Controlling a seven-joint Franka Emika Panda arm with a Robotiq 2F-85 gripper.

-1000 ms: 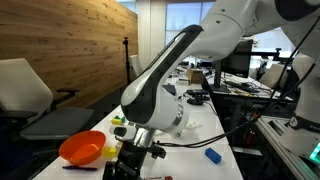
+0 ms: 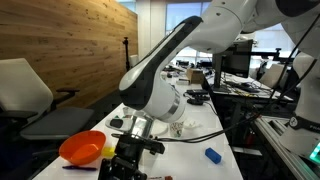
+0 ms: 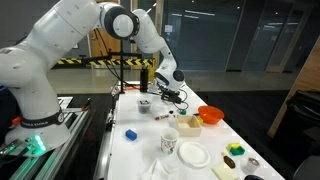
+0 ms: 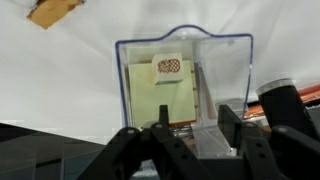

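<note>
My gripper hangs over the near side of a clear box [image 4: 122, 85] in the wrist view. Its dark fingers stand apart, and no held object shows between them. Inside the box lie a yellow pad [image 4: 150, 103] and a small white block [image 4: 169, 69]. In exterior view 1 the gripper [image 2: 127, 160] is low at the bottom edge, left of centre; its tips are hard to make out there.
An orange bowl [image 2: 82, 147] is beside the arm. A blue block [image 2: 213, 155] rests to the right and a white cup [image 2: 176, 129] stands behind. In the wrist view, a dark round container [image 4: 287, 107] adjoins the box's right side. White table is bare around the blue block.
The arm has shifted a little left and upward in exterior view 1, uncovering the white cup behind it. The bowl and blue block have not moved.
</note>
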